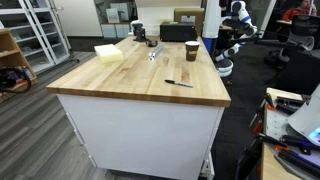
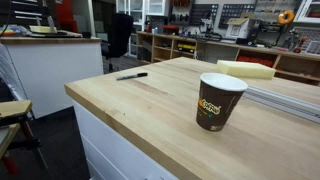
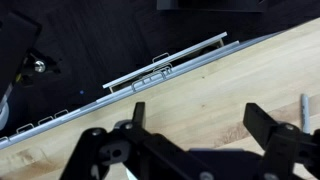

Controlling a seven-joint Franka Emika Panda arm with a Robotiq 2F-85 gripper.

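My gripper stands open in the wrist view, its two black fingers wide apart and nothing between them. Below it are the pale wooden tabletop and its edge. A slim grey object, cut by the view's right side, lies on the wood; I cannot tell what it is. On the table in the exterior views are a dark marker, an upright brown paper cup and a pale yellow block. The gripper is not clearly visible in either exterior view.
A silver rail lies behind the cup. At the table's far side stands a black box. Much of the front tabletop is bare around the marker. Beyond the table edge, dark floor shows in the wrist view.
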